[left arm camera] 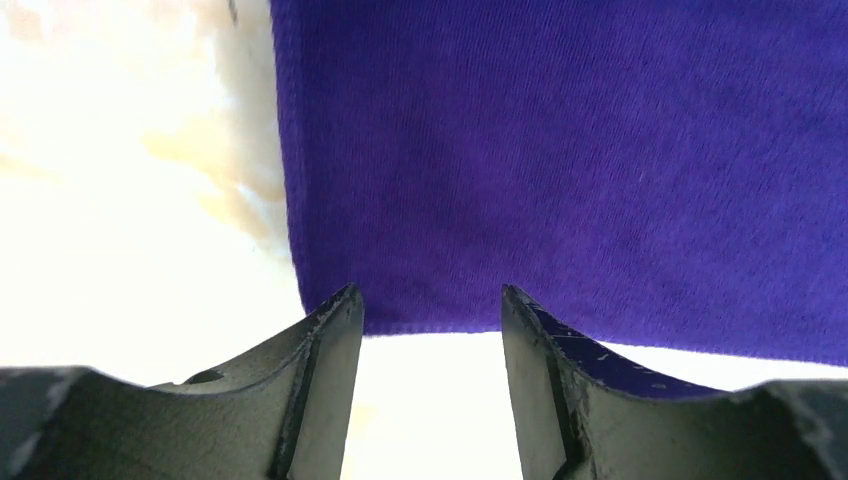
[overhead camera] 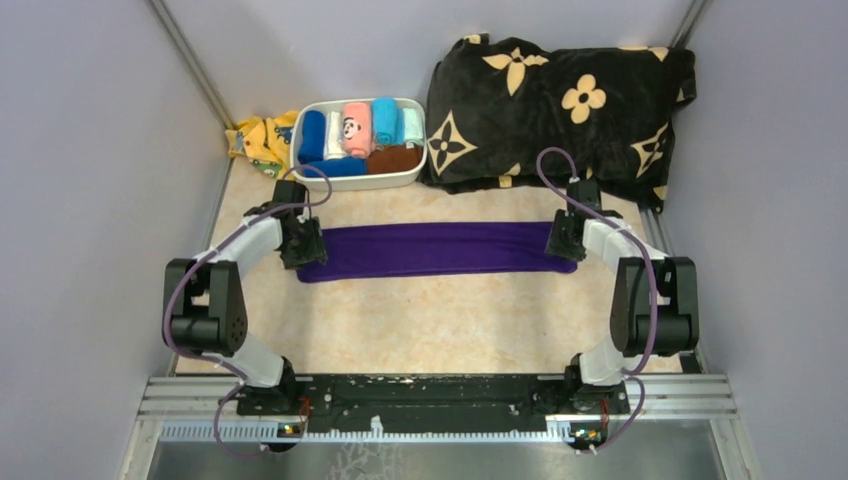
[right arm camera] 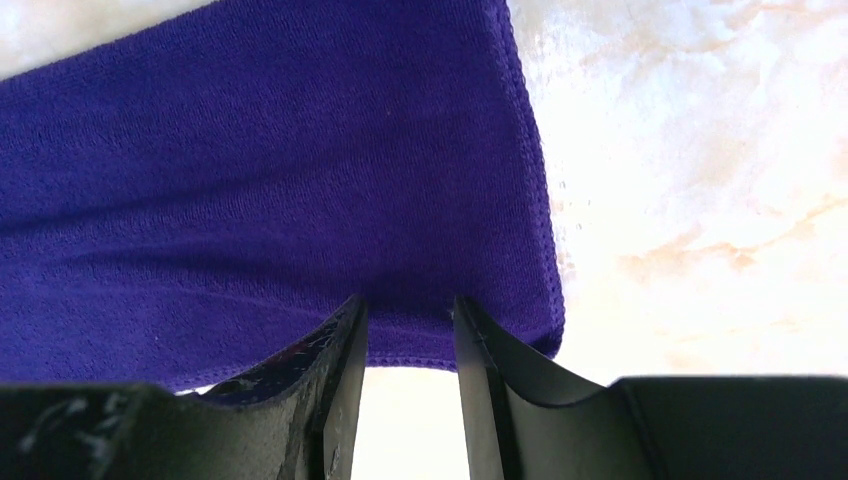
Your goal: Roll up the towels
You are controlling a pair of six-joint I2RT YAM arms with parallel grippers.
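A purple towel (overhead camera: 430,248) lies flat as a long strip across the table, with a few lengthwise creases at its right end in the right wrist view. My left gripper hangs open low over the towel's left end, near a corner, with nothing between its fingers. My right gripper is part open over the right end, its fingertips at the near edge beside the corner, with nothing visibly held between them.
A white bin (overhead camera: 303,105) of rolled towels stands at the back left beside a yellow cloth (overhead camera: 260,140). A black patterned cushion or blanket (overhead camera: 540,110) fills the back right. The front of the table (overhead camera: 430,325) is clear.
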